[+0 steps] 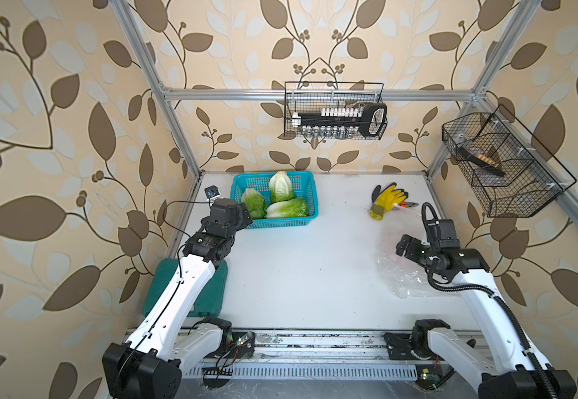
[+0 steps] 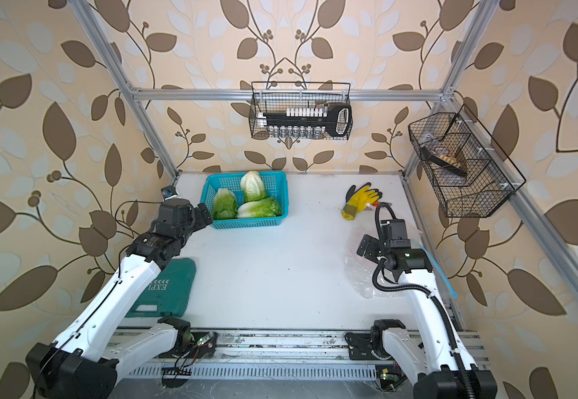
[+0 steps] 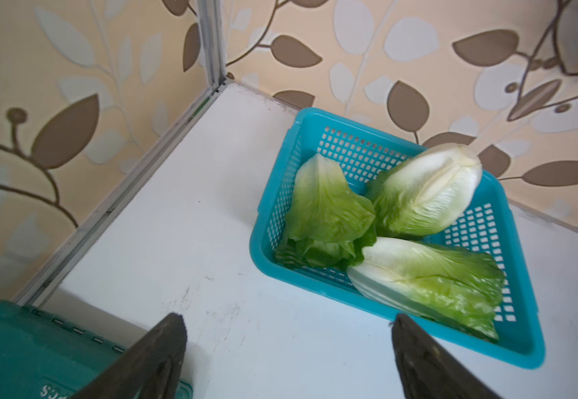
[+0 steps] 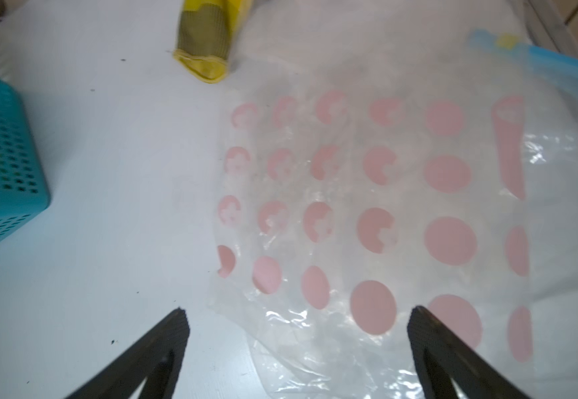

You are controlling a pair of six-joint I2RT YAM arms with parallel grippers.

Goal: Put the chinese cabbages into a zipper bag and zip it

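Three Chinese cabbages lie in a teal basket (image 1: 237,193) at the back left: a leafy one (image 3: 328,199) on the left, a pale one (image 3: 431,186) at the back, and another (image 3: 435,279) lying along the front. My left gripper is open and empty, above the table in front of the basket's left side. The clear zipper bag (image 4: 448,246) with pink dots lies flat on the right, its blue zip edge (image 4: 568,66) towards the right wall. Above the bag my right gripper hangs open, nothing between its fingers.
Yellow gloves (image 1: 388,198) lie behind the bag, partly beside its far edge. A green case (image 2: 169,289) rests at the front left, under the left arm. Wire baskets (image 1: 334,113) hang on the walls. The middle of the table is bare.
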